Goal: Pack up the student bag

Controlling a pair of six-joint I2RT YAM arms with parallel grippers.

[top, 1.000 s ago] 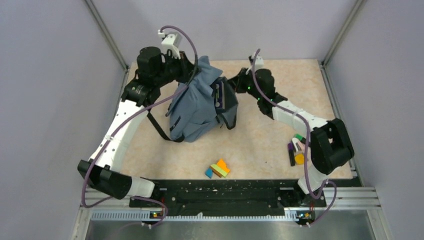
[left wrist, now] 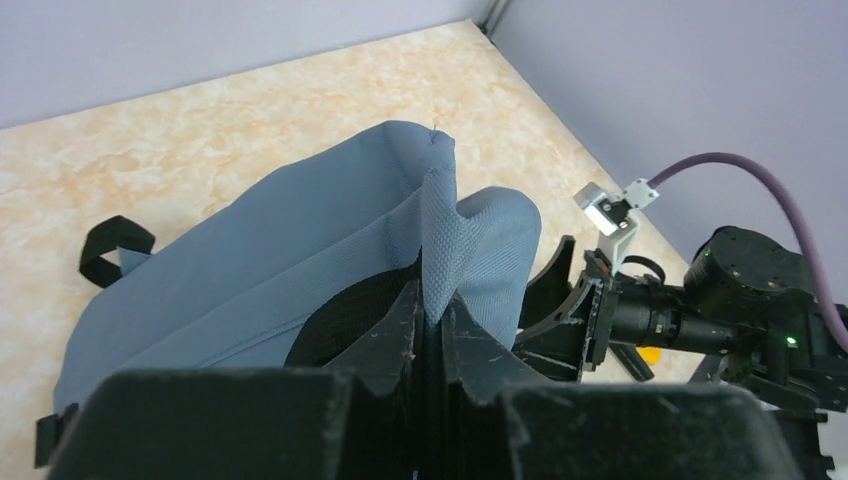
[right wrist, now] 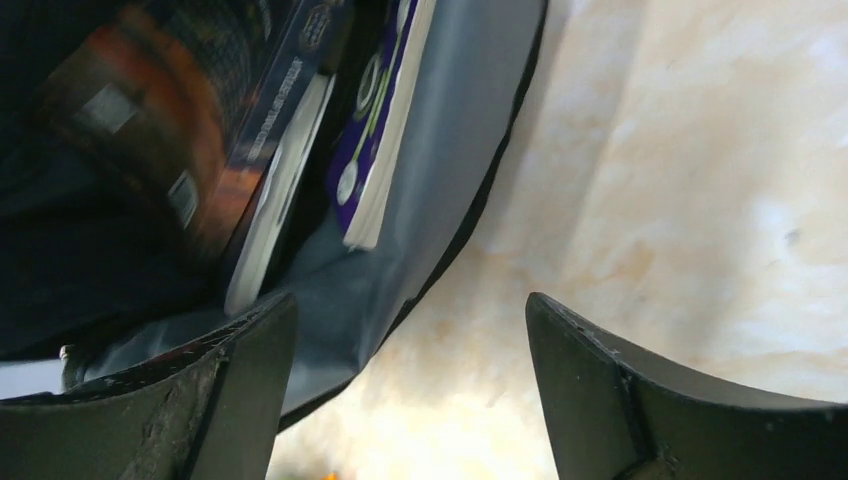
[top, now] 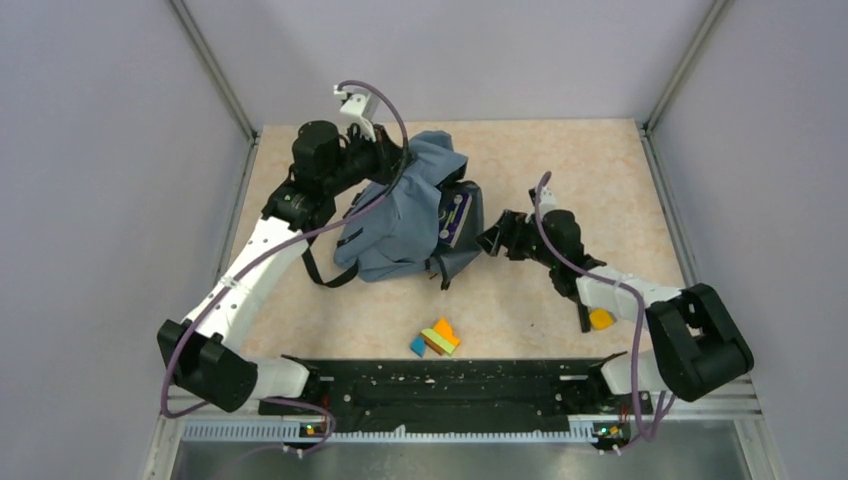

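A blue-grey student bag (top: 390, 235) lies on the table, its mouth facing right. My left gripper is shut on the fabric of the bag's upper edge and holds it up. Inside the mouth, a purple book (right wrist: 375, 130) leans against the lower flap, with a white-edged book (right wrist: 280, 195) and a dark book (right wrist: 290, 85) beside it. My right gripper stands open just right of the bag mouth, nothing between its fingers. In the left wrist view the right gripper shows past the lifted fabric.
Colored blocks (top: 437, 338) lie at the table's front middle. A yellow item (top: 601, 319) and a dark marker (top: 584, 317) lie front right, partly under the right arm. A black strap (top: 330, 275) trails left of the bag. The back right table is clear.
My right gripper left the bag's flap and came down low beside the mouth, open. The left gripper shifted right and lower, still holding the fabric; the bag settled lower.
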